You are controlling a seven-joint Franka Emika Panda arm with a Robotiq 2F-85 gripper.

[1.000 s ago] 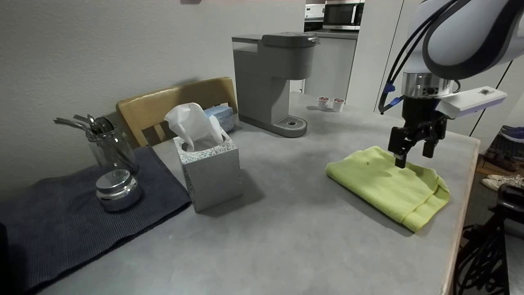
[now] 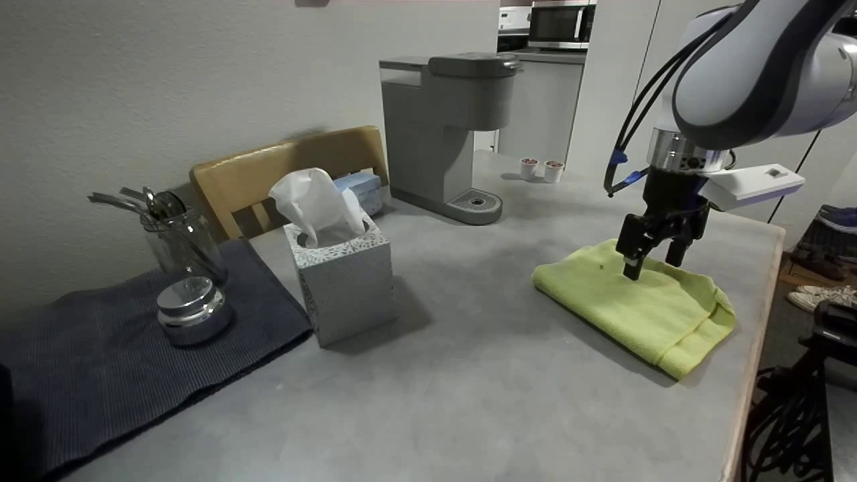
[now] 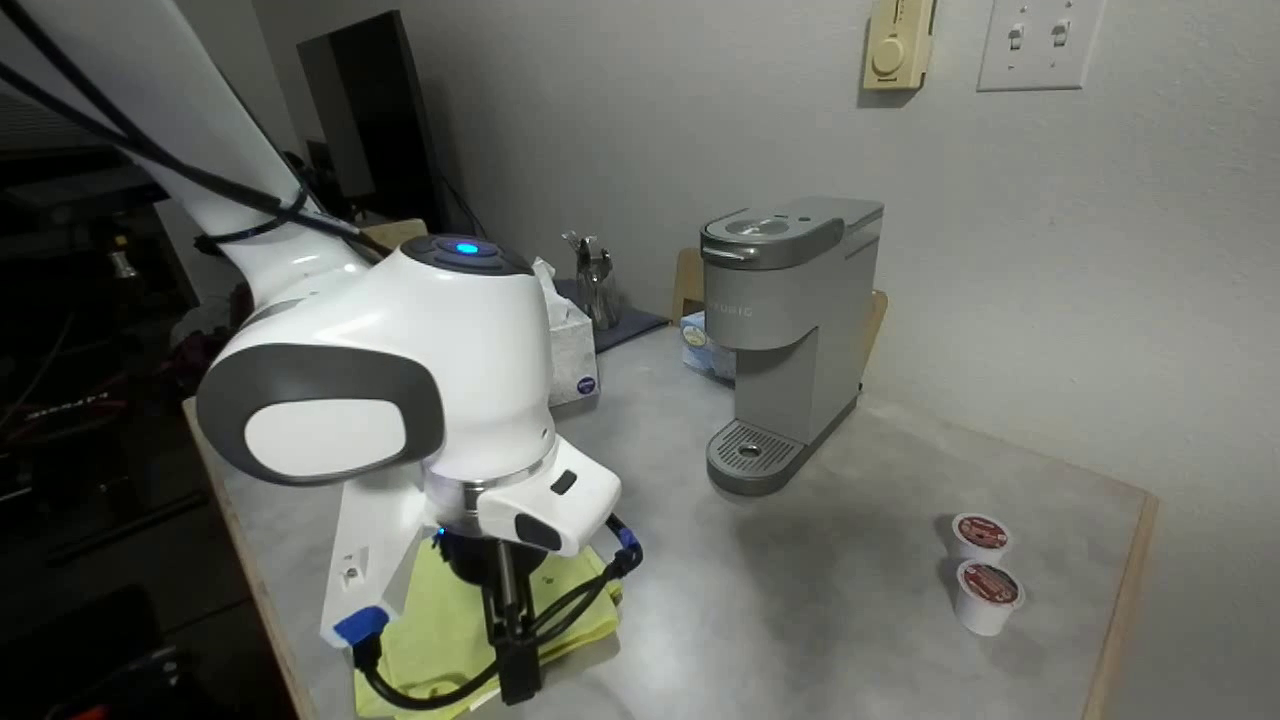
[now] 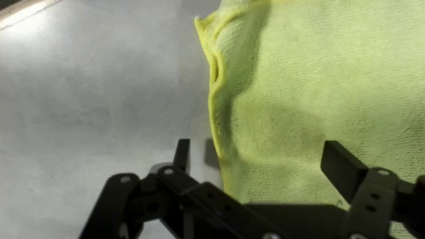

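A folded yellow-green cloth (image 2: 618, 309) lies near the table's right edge in exterior view 1. Over its far side my gripper (image 2: 655, 269) points down, open, with nothing held. In the wrist view the gripper straddles the edge of the cloth (image 4: 302, 87): one finger (image 4: 183, 153) is over bare table, the other finger (image 4: 340, 167) over the fabric. Exterior view 2 has the arm covering much of the cloth (image 3: 420, 636). Whether the fingertips touch anything is hard to tell.
A grey coffee maker (image 3: 780, 336) stands at the back, two pods (image 3: 984, 600) to its right in exterior view 2. A tissue box (image 2: 349, 281) and a dark placemat (image 2: 120, 361) with a jar of utensils (image 2: 185, 241) are at left. The table's middle (image 2: 474, 345) is bare.
In exterior view 1 my gripper has shifted left and slightly lower, closer to the cloth. The cloth and other things are unmoved.
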